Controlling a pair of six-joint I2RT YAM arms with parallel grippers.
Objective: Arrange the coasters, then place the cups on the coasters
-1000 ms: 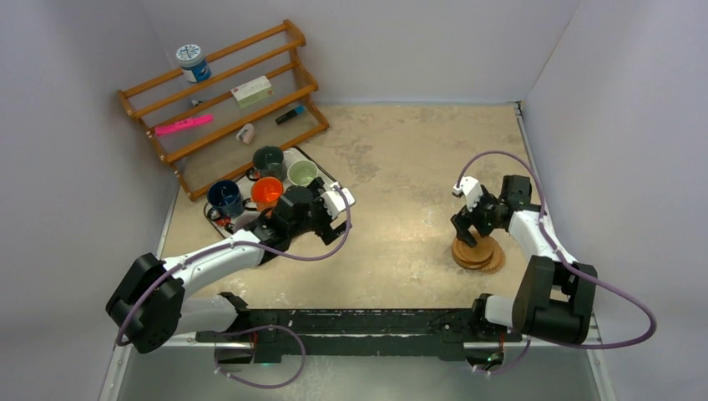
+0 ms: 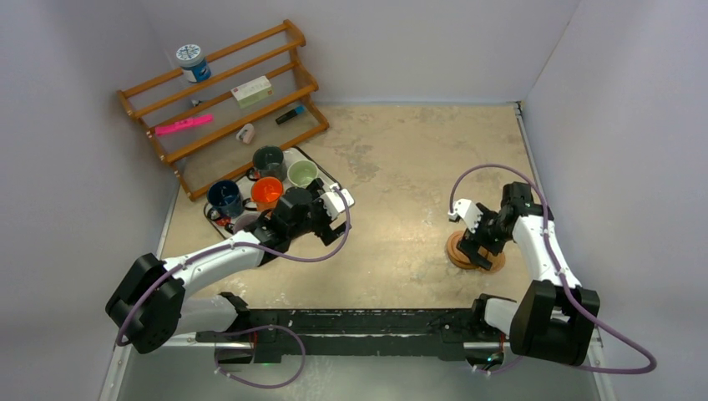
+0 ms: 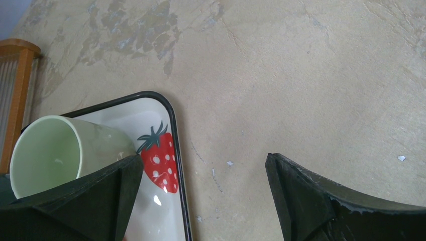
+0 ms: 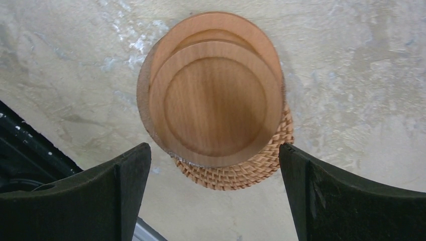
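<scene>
A pale green cup (image 2: 302, 173) stands in the tray at the left in the top view; the left wrist view shows the cup's rim and side (image 3: 108, 145) at lower left. My left gripper is open above the tray's edge, with part of the tray and table between its fingers. Round wooden coasters (image 4: 216, 103) lie stacked, slightly offset, on a woven round mat (image 4: 228, 175) at the right. Above them my right gripper is open and holds nothing. In the top view it partly hides the stack (image 2: 455, 251).
Orange (image 2: 266, 192), dark blue (image 2: 224, 199) and dark green (image 2: 269, 161) cups share the black-rimmed tray (image 3: 173, 125). Behind them leans a wooden rack (image 2: 225, 129) with small items. The table's middle is clear. A wall bounds the right side.
My right gripper has moved toward the front of the table, over the coasters. The stacked coasters sit slightly farther left than a second ago. The left arm and cups have not moved.
</scene>
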